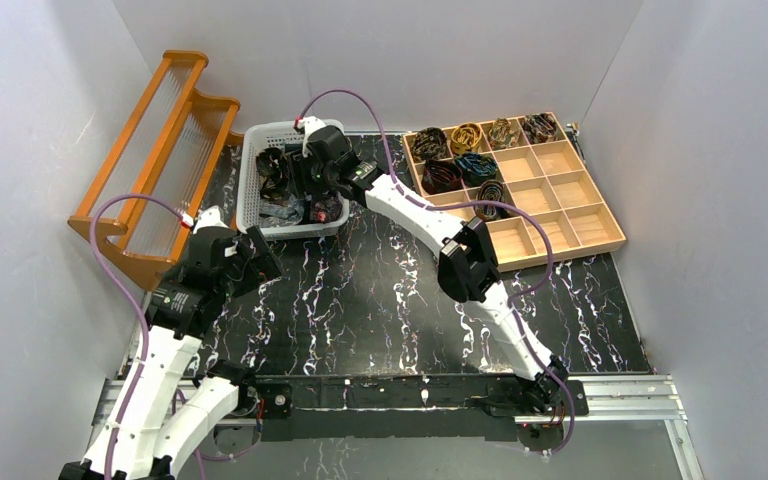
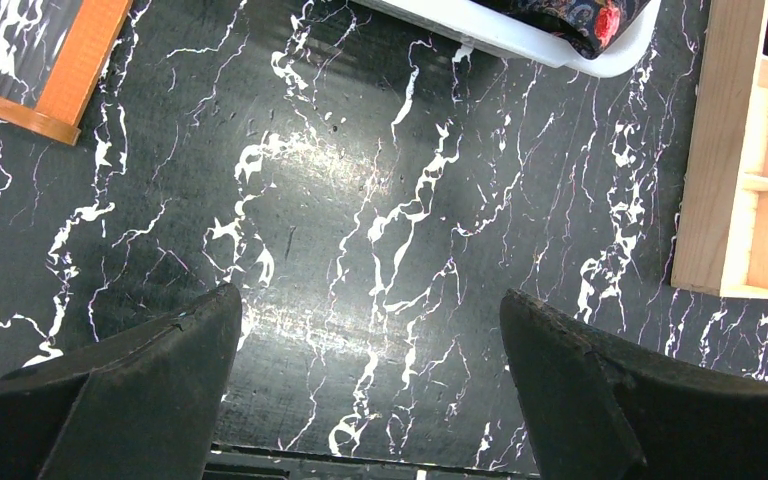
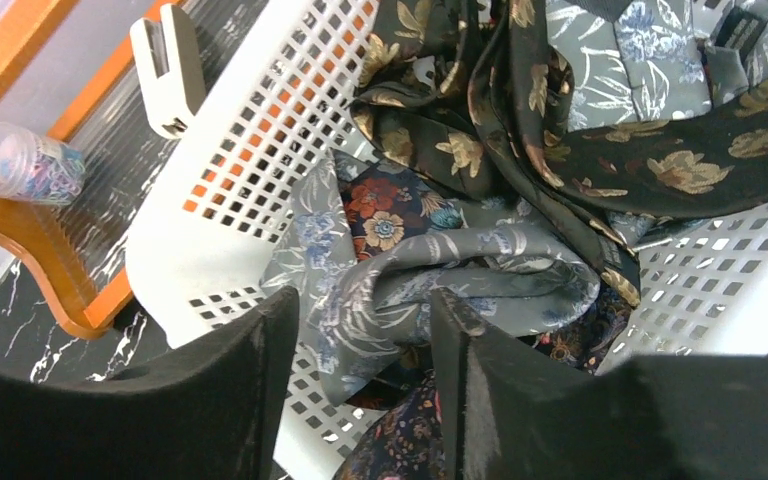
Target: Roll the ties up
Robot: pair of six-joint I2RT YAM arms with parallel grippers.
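Inside the white basket (image 1: 249,185) lies a heap of loose ties. In the right wrist view a grey floral tie (image 3: 490,245) loops below the fingertips, close to a black tie with tan leaves (image 3: 687,172) and a dark flowered one (image 3: 397,445). My right gripper is over this heap, its fingers apart; whether the grey cloth lies between them or only beneath I cannot tell. My left gripper stands open above bare table, holding nothing. Several rolled ties, such as a yellow roll (image 1: 466,137), sit in the wooden compartment tray (image 1: 612,237).
An orange wooden rack (image 1: 137,135) stands at the left. Beside the basket are a white stapler-like object (image 3: 167,70) and a clear jar (image 3: 28,163). The black marbled table (image 1: 360,310) is clear in the middle.
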